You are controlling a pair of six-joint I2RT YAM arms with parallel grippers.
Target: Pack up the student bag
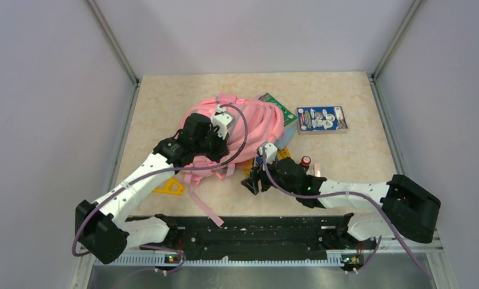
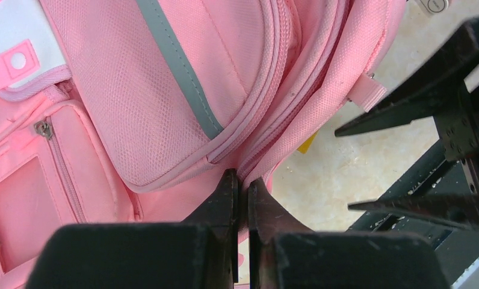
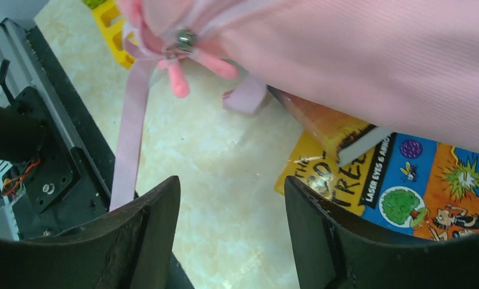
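The pink student bag lies on the left half of the table, its pale strap trailing toward the front edge. In the left wrist view my left gripper is shut on a pink edge of the bag beside its zipper. In front of the bag, my right gripper stands open above bare table, apart from the cloth. The right wrist view shows its two fingers spread with nothing between them. A yellow and blue book lies partly under the bag's edge.
A blue book lies at the back right, and a green one pokes out behind the bag. A red-capped bottle stands beside the right arm. At the left is a yellow tool. The table's right side is mostly clear.
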